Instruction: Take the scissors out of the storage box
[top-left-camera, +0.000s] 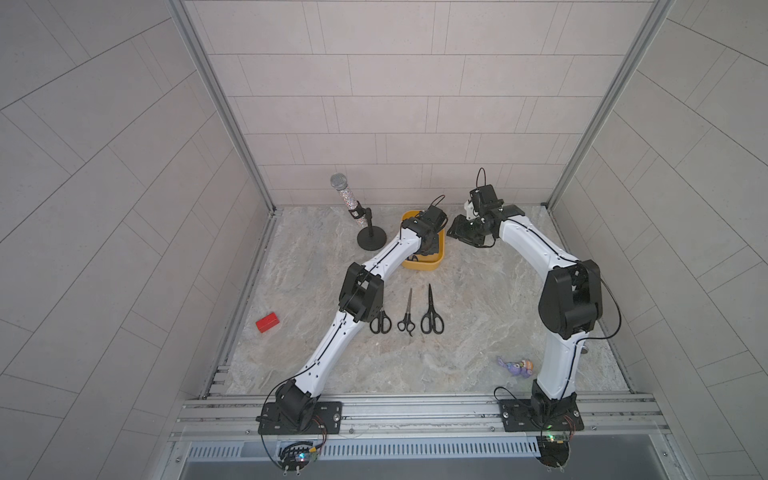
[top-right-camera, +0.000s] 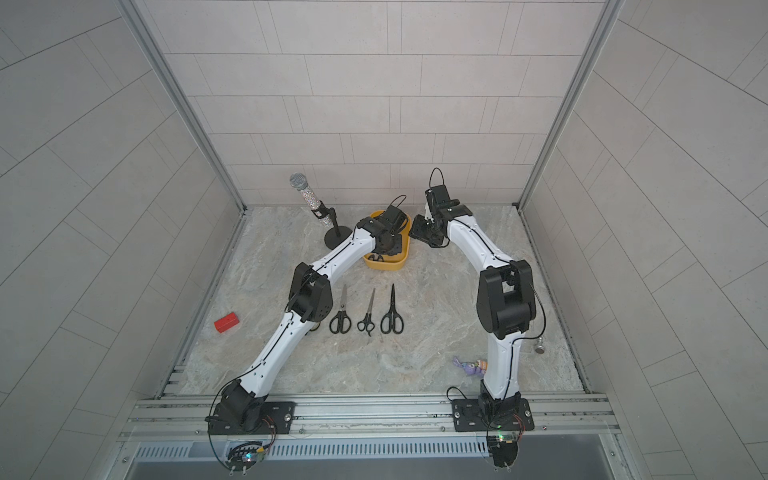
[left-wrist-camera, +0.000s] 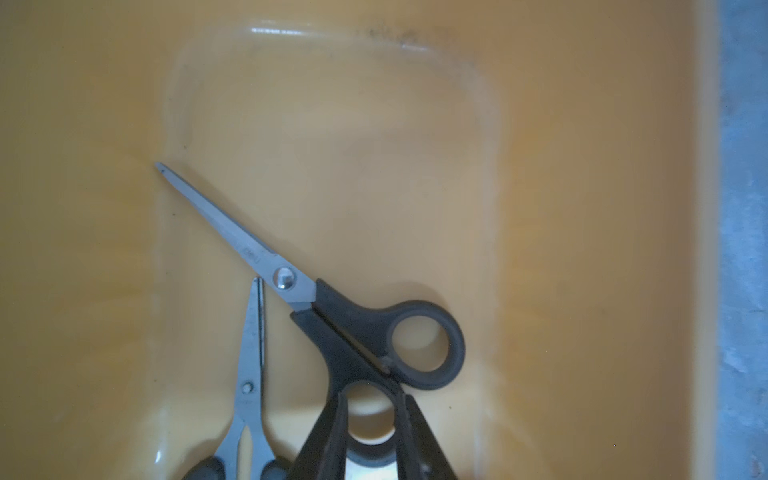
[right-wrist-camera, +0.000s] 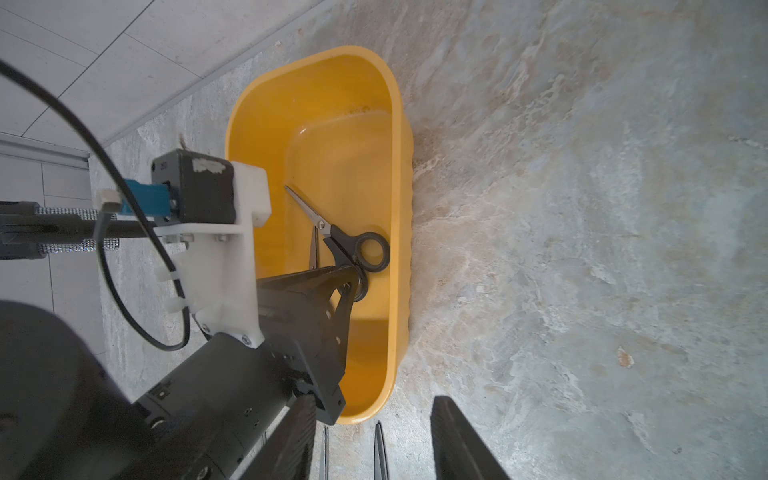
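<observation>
The yellow storage box (right-wrist-camera: 396, 176) holds two pairs of scissors. Large black-handled scissors (left-wrist-camera: 352, 308) lie diagonally, and smaller scissors (left-wrist-camera: 248, 368) lie beside them. My left gripper is down in the box, its fingertips part open over the lower handle loop of the large scissors; whether they touch it I cannot tell. My right gripper is open, just right of the box, with nothing between its fingers.
Several scissors (top-left-camera: 432, 320) lie on the table in front of the box. A microphone stand (top-left-camera: 370, 238) is behind left, a red block (top-left-camera: 267, 321) far left, a figurine (top-left-camera: 515, 365) front right. The table right of the box is clear.
</observation>
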